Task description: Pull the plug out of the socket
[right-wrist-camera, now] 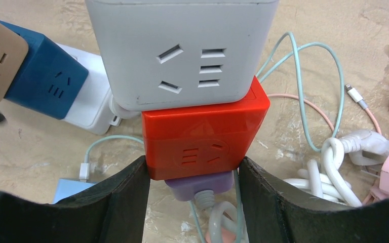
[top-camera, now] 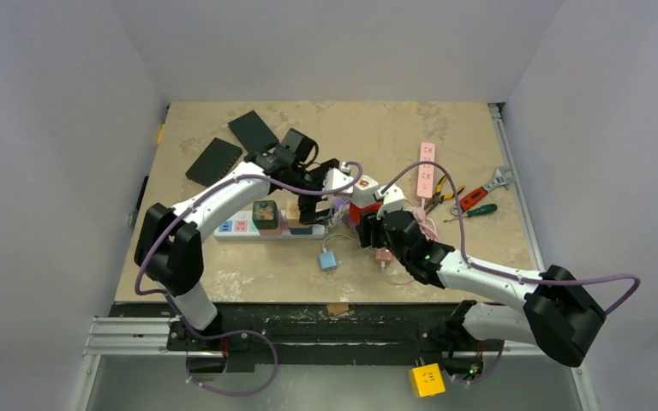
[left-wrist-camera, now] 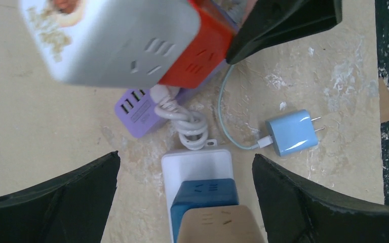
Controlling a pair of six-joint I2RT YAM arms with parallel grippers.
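Observation:
A white plug block [right-wrist-camera: 182, 55] sits on a red block [right-wrist-camera: 197, 142], which stands on a purple power strip [left-wrist-camera: 139, 114]. My right gripper has its fingers at both sides of the red block; whether they press on it is unclear. My left gripper stands wide open, holding nothing, to the left of the white block in the top view. Below its fingers is a beige block [left-wrist-camera: 220, 223] on a blue block [left-wrist-camera: 205, 191], stacked on the end of a white power strip [top-camera: 223, 231].
A light-blue charger [top-camera: 327, 260] lies in front with its cable. Cables crowd the right side near a pink strip [top-camera: 426, 167], pliers [top-camera: 435, 199], a wrench [top-camera: 484, 190] and a screwdriver [top-camera: 478, 211]. A dark green block [top-camera: 266, 214] stands on the white strip.

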